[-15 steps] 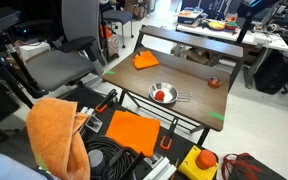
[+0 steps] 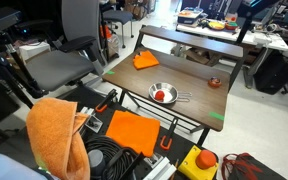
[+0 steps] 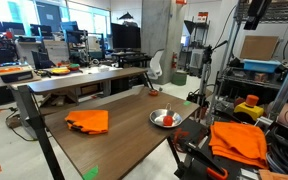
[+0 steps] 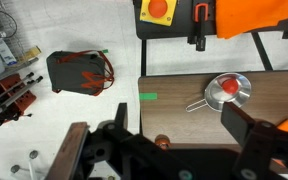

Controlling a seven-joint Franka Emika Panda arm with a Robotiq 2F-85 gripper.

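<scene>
A silver pan (image 2: 164,93) with a handle rests on the dark wooden table (image 2: 189,75), and a red round object (image 2: 159,95) lies inside it. In the wrist view the pan (image 4: 221,101) and its red object (image 4: 230,86) show from above, right of centre. An orange cloth (image 3: 88,121) is spread near the far end of the table. One small brownish-red round thing (image 2: 214,82) sits near another edge. High above the table, my gripper has its fingers (image 4: 110,147) wide apart, with nothing held between them.
Orange cloth (image 2: 133,131) and coiled black cable (image 2: 106,158) lie beside the table. A yellow box with a red button (image 2: 200,162) stands at the front. An office chair (image 2: 59,55) is on the left. Most of the tabletop is bare.
</scene>
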